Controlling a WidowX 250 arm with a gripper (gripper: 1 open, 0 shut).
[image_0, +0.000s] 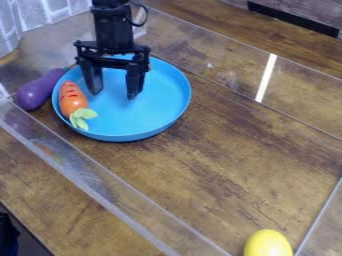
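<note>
A black gripper (114, 78) hangs over a blue round tray (154, 110), its two fingers apart and nothing visible between them. An orange toy carrot (74, 98) with pale green leaves lies at the tray's left side, just left of the gripper's fingers. A purple toy eggplant (38, 91) lies outside the tray, at its left. A yellow oval object (267, 243) sits at the bottom right edge of the view.
The wooden table (221, 170) is otherwise clear to the right of the tray and in front of it. A tiled wall stands at the back left. Clear strips or panel edges run along the table.
</note>
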